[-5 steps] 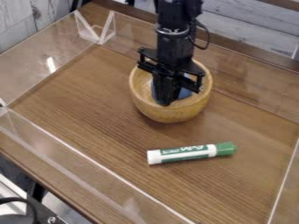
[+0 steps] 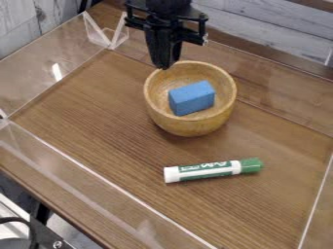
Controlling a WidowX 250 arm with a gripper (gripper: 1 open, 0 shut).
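Note:
A yellow-tan bowl (image 2: 178,126) sits in the upper middle of the wooden table, holding a blue block (image 2: 192,95) near its centre. My black gripper (image 2: 163,62) hangs above the bowl's back-left rim, with nothing visible held. Its fingertips point down; how far apart they stand is unclear. A green and white cylinder (image 2: 212,171), like a marker, lies on the table below and right of the bowl.
The table is mostly clear to the left and along the front. A clear plastic piece lies at the left edge, and a black cable is at the bottom-left corner.
My gripper has risen up and back out of the bowl. The blue block, earlier mostly under the gripper, now shows fully in the bowl, slightly lower in view.

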